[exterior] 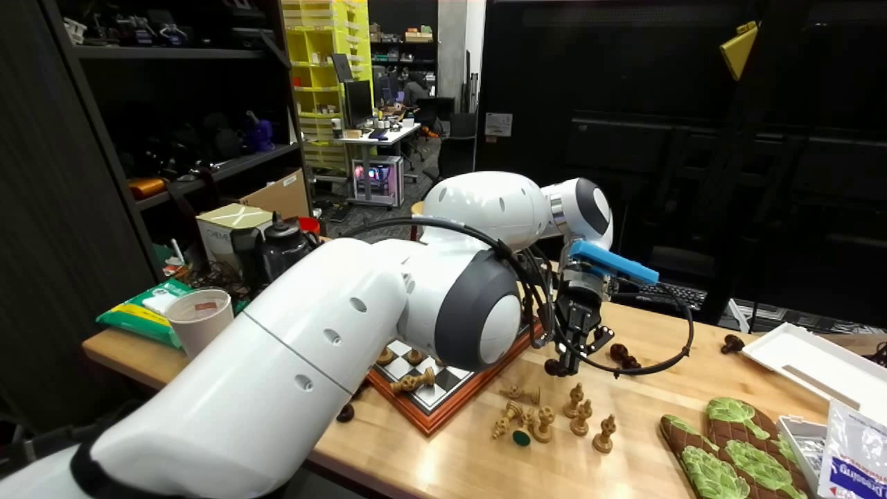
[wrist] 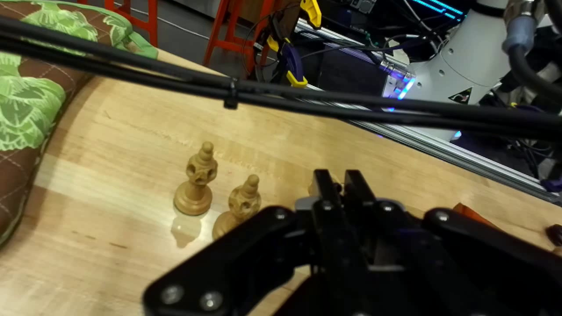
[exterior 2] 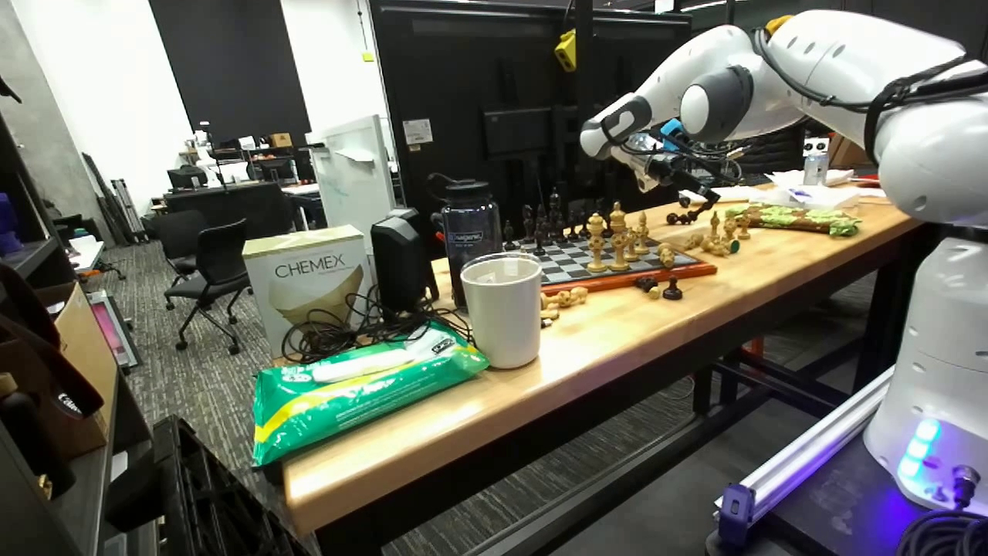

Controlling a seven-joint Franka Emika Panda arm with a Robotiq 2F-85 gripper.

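Note:
Low over the wooden table, my gripper (exterior: 567, 366) points down and is shut on a dark chess piece (exterior: 553, 366), whose rounded end shows at the left of the fingertips; the rest is hidden. In the wrist view the fingers (wrist: 355, 181) stand nearly together with a narrow gap. Light chess pieces stand nearby: one bishop-like piece (wrist: 193, 181), another (wrist: 243, 202) beside it, and a third (exterior: 605, 434) nearer the front. Some light pieces (exterior: 520, 394) lie tipped over. The red-edged chessboard (exterior: 428, 425) is left of the gripper, partly behind the arm.
Dark pieces (exterior: 621, 356) lie behind the gripper. A leafy brown oven mitt (exterior: 732, 453) and a white tray (exterior: 819, 366) occupy the right side. At the other end are a white cup (exterior 2: 502, 320), a bottle (exterior 2: 468, 232) and a green packet (exterior 2: 361, 398).

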